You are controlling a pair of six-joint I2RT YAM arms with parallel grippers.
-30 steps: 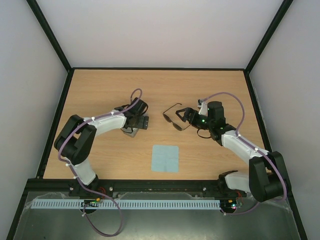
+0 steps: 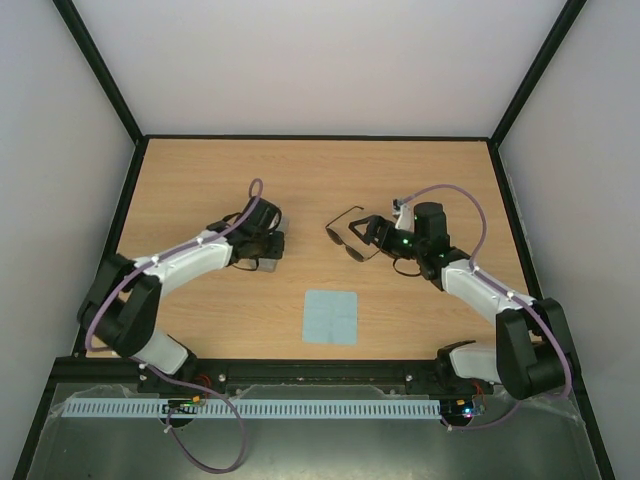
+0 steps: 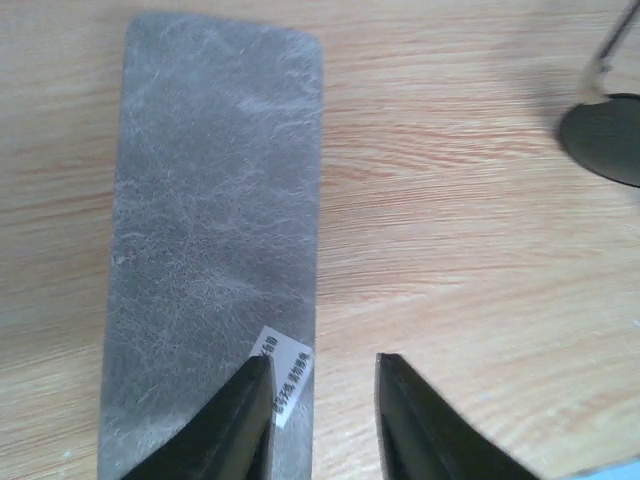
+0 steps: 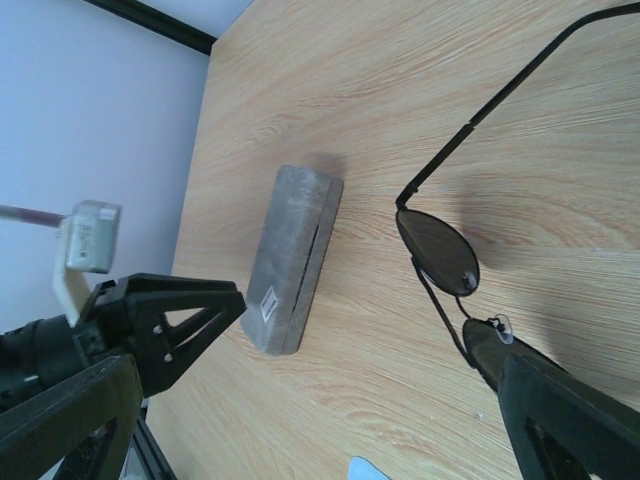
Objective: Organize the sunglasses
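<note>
A grey, closed sunglasses case (image 4: 285, 260) with a small white label lies on the table, partly hidden by the left arm in the top view. My left gripper is part open above the case's right edge, nothing between its fingers. Dark sunglasses (image 2: 346, 240) lie with their temples unfolded in the middle of the table. Over their right side, my right gripper stands open; one finger (image 4: 555, 405) overlaps a lens in the right wrist view. A light blue cloth (image 2: 330, 317) lies flat near the front edge.
Bare table (image 2: 300, 165) stretches along the back. Walls enclose the table at the left, back and right. Between the case and the sunglasses is a strip of clear wood.
The left arm has drawn back to the left and its gripper has shifted slightly left over the case. The right arm, sunglasses and cloth look unmoved.
</note>
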